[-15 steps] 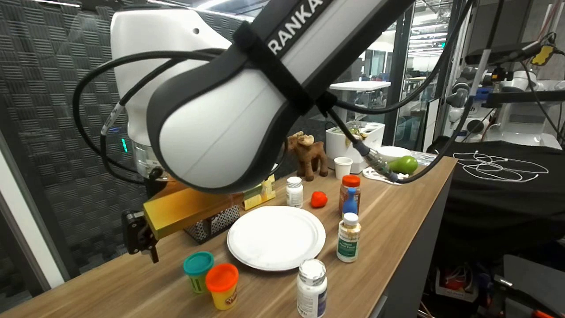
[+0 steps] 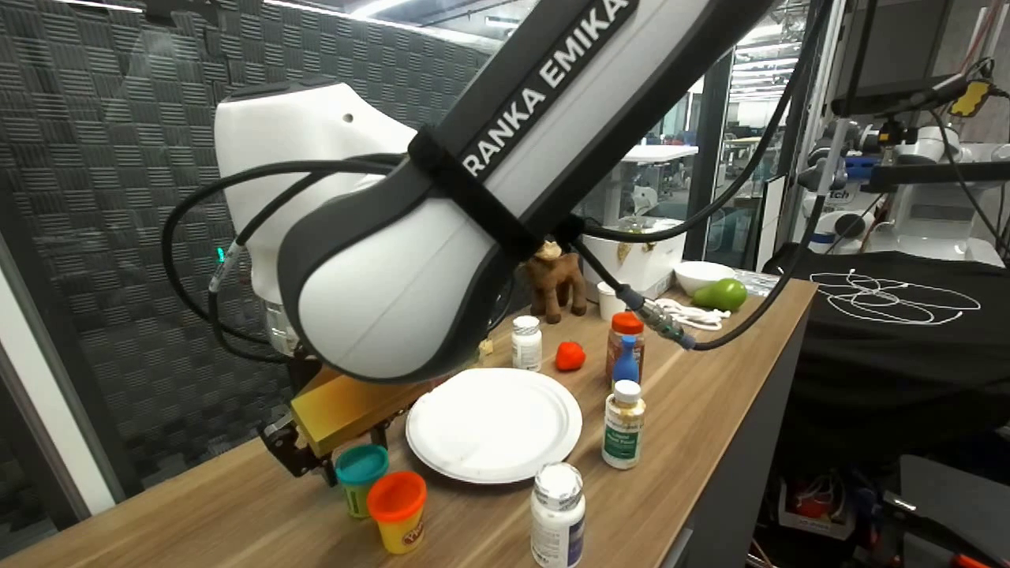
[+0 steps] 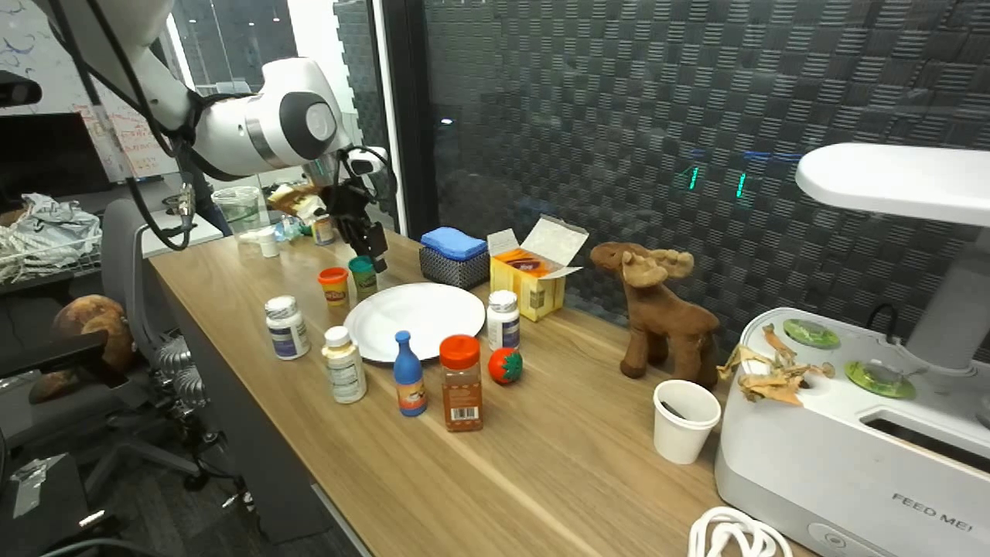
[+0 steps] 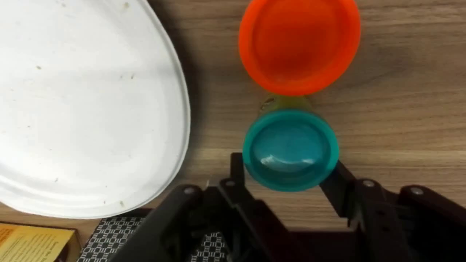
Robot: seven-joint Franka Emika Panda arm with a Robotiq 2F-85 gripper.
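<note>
A teal-lidded tub (image 4: 290,150) stands on the wooden table, close beside an orange-lidded yellow tub (image 4: 299,43). In the wrist view my gripper has one finger at either side of the teal lid, close against its rim. The tub's lower part is hidden there, and whether the fingers press on it cannot be told. Exterior view 2 shows the gripper (image 3: 373,260) low over the teal tub (image 3: 363,271), just behind it. A white plate (image 2: 494,426) lies beside both tubs.
Several bottles stand around the plate, among them a white one (image 2: 558,516) near the front and a green-labelled one (image 2: 624,426). Behind the plate are a dark patterned basket (image 3: 455,268) and an open yellow box (image 3: 538,288). Bare table lies left of the tubs.
My gripper has come down and to the right, from above the table to the teal tub. The tub has shifted slightly toward the plate. The other table items stand where they were.
</note>
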